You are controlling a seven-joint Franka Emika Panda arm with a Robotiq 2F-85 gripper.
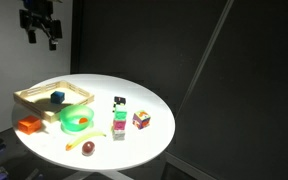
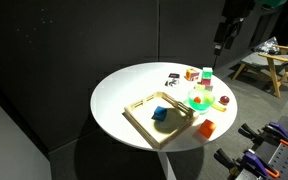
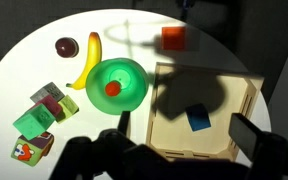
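My gripper point(image 1: 42, 42) hangs high above the left side of the round white table, its fingers spread wide with nothing between them. Beneath it in the wrist view lies a shallow wooden tray point(image 3: 158, 135) holding a blue block point(image 3: 198, 117). A green bowl point(image 3: 132, 100) sits beside the tray with a small red item point(image 3: 113, 89) in it. Next to the bowl are a yellow banana point(image 3: 88, 62) and a dark red ball point(image 3: 66, 46). An orange-red block point(image 3: 173, 38) rests outside the tray, near the table's edge.
Stacked blocks, the top one green point(image 3: 30, 124), stand past the bowl. Close by is a multicoloured cube point(image 1: 141, 119). A small black-and-white object point(image 1: 120, 101) lies behind the stack. The table's point(image 2: 109, 95) far side is bare, and a wooden chair point(image 2: 269, 65) stands beyond.
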